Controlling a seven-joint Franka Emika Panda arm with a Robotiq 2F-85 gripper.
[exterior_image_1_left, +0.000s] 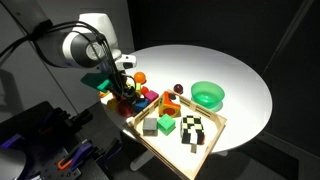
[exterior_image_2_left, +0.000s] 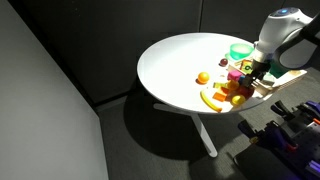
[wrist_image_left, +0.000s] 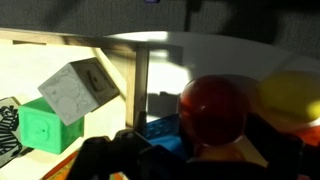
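My gripper is open, its dark fingers spread at the bottom of the wrist view. A glossy red round object lies on the white table just ahead of the gap between them; touching or apart, I cannot tell. A blue block sits beside the red object, partly hidden by a finger. On its other side is a yellow object. In exterior view 1 the gripper is low over the crowded table edge, left of the wooden tray, and the arm hides part of the pile.
The tray holds a grey cube, a green cube, a checkered block and an orange-red block. A green bowl stands behind it. An orange ball and a dark ball lie farther back. The far table is clear.
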